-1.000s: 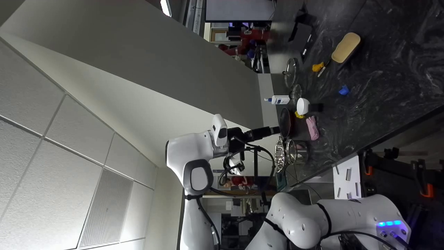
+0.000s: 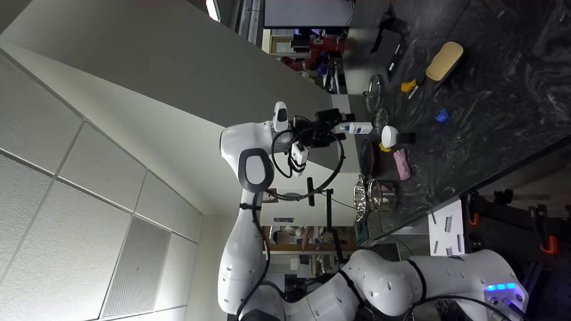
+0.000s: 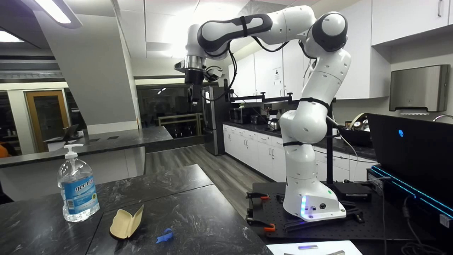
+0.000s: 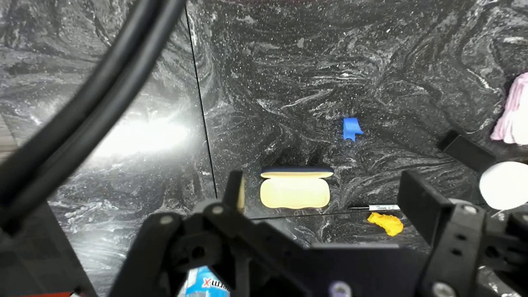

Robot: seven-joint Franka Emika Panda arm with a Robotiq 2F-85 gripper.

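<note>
High above the dark counter hangs my gripper, its fingers wide apart and nothing between the fingers. In the wrist view, a cream-lined glasses case [image 4: 295, 193] lies opened out on the counter below, framed by the fingers but far beneath them. Close by are a marker pen [image 4: 381, 207] and a crumpled yellow thing [image 4: 386, 223]. A small blue piece [image 4: 351, 128] sits further up in that view. Toward the right edge are a white round object with a black handle [image 4: 505, 185] and a pink cloth [image 4: 515, 111].
A tall sanitizer bottle [image 3: 79, 187] stands beside the case in exterior view 2. Pots [image 2: 382, 195], a pan [image 2: 367, 157], glass lids [image 2: 374, 93] and a white bottle [image 2: 360, 128] crowd one side of the counter. Bare counter surrounds the blue piece.
In exterior view 1 the gripper has swung up the picture, away from the pan and pots, and its fingers now show spread apart. The things on the counter look unmoved.
</note>
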